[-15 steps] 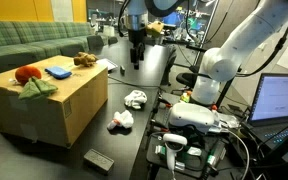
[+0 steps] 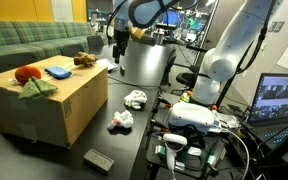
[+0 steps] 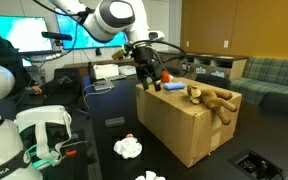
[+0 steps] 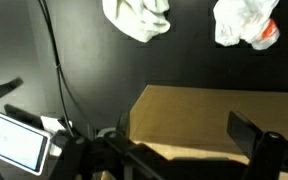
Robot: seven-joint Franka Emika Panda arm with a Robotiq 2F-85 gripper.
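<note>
High beside the cardboard box (image 2: 72, 120), my gripper (image 2: 118, 58) points downward. In the wrist view its black fingers (image 4: 246, 134) are spread wide; the open gripper has nothing between them, and the box (image 4: 199, 105) appears behind the gap. On the dark surface lie two crumpled white cloths: one (image 2: 121, 120) near the box, with a bit of red showing on the same cloth (image 4: 246, 22), and another cloth (image 2: 135, 99) farther off. Atop the box rest a red item (image 2: 26, 73), a green cloth (image 2: 37, 89), a blue cloth (image 2: 58, 72) and a brown plush toy (image 3: 214, 101).
A dark block (image 2: 99, 160) lies on the surface in front of the box. Cables (image 4: 56, 50) run past one side. To the right stand a white robot base (image 2: 189, 115) and a laptop (image 2: 277, 105). Bare dark surface surrounds the white cloths.
The cloths and the things on the box look unmoved.
</note>
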